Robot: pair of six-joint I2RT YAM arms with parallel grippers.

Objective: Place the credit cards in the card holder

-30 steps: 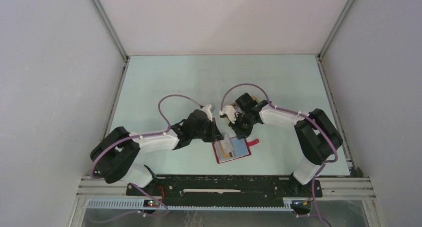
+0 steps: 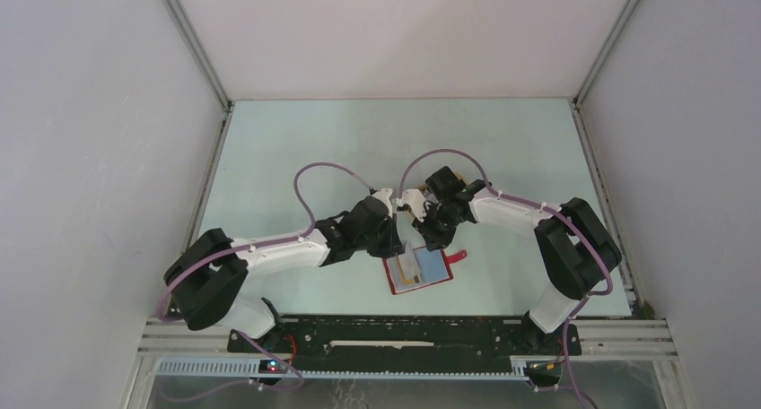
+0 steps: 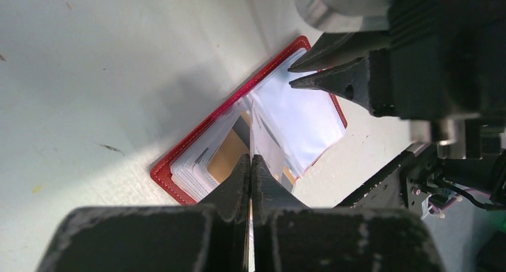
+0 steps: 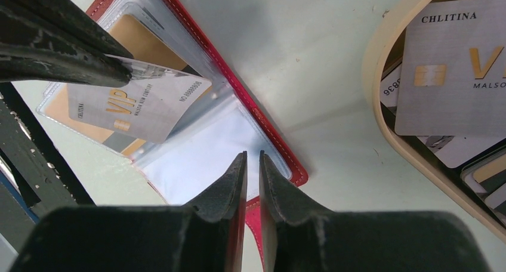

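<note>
The opened card holder (image 4: 292,179), red-edged with clear pockets, lies on the table; its white pocket side (image 4: 203,153) is nearest my right gripper. A grey VIP card (image 4: 155,102) slants over the other side, where gold and dark cards (image 4: 146,39) show under clear plastic. My left gripper is shut on one corner of that grey card, seen almost edge-on in the left wrist view. Whether the card's lower edge sits inside a pocket, I cannot tell. Just above the white pocket, my right gripper's tips are shut, with nothing visible between them.
A round tan container (image 4: 373,75) stands beyond the holder, holding several cards (image 4: 447,81). The holder's red strap (image 2: 457,256) points right. Both grippers are close together above the holder; the table's left side is clear.
My left gripper has shifted slightly right over the holder, and the card's tilt has changed a little. The right arm has hardly moved.
</note>
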